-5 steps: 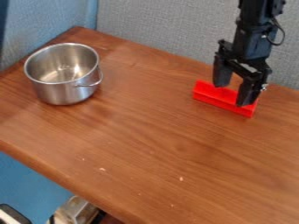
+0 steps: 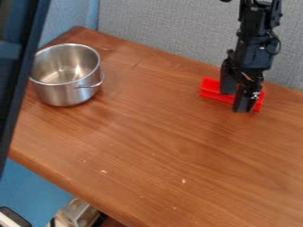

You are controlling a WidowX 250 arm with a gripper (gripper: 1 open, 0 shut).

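Observation:
A red, flat, elongated object (image 2: 213, 91) lies on the wooden table at the right, near the back wall. My black gripper (image 2: 236, 92) is down over it with its fingers open, one toward each side along the object, partly hiding it. A steel pot (image 2: 66, 87) stands at the left of the table, well apart from the gripper.
The wooden table (image 2: 142, 151) is clear in the middle and front. A grey padded wall (image 2: 154, 27) runs along the back. A dark vertical edge (image 2: 10, 80) fills the far left, and small metal parts sit below the table's left edge.
The gripper has shifted slightly and sits lower over the red object, which has moved a little to the right and back. The pot is unchanged.

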